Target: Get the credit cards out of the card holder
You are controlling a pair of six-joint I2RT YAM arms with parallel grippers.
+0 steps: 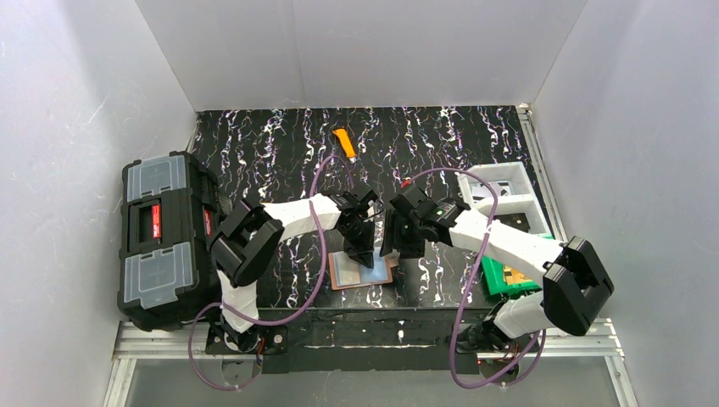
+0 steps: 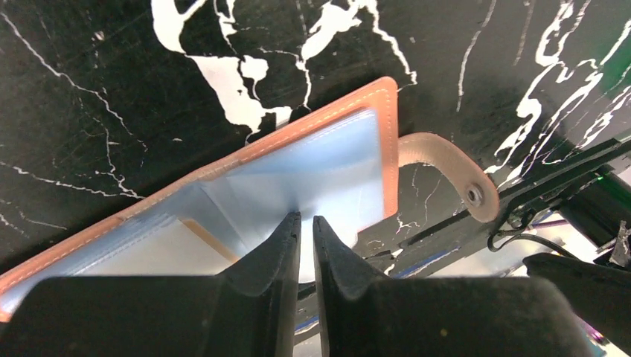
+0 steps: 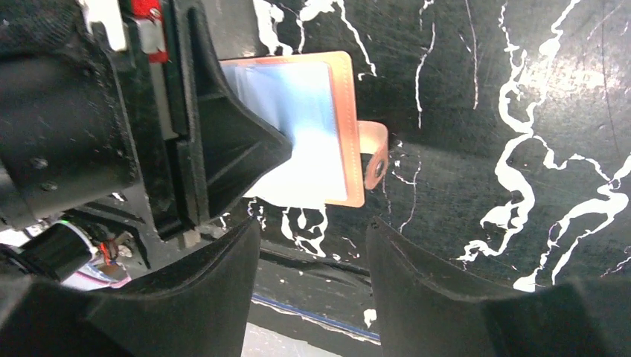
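The card holder (image 1: 363, 286) lies unfolded near the table's front edge, with a tan leather border and glossy clear sleeves. In the left wrist view its border (image 2: 389, 160) and snap strap (image 2: 439, 158) show. Under the sleeves are pale panels (image 2: 167, 251); I cannot tell which are cards. My left gripper points down over the right-hand sleeve, its fingers a narrow gap apart with nothing clearly held. My right gripper stands wide open by the holder's right side, empty. The left gripper's finger (image 3: 245, 145) hides part of the holder in the right wrist view.
A white divided tray (image 1: 475, 182) and a green bin (image 1: 493, 275) stand at the right. At the left is a black toolbox (image 1: 157, 216). An orange-handled tool (image 1: 343, 142) lies at the back. The table behind the arms is largely clear.
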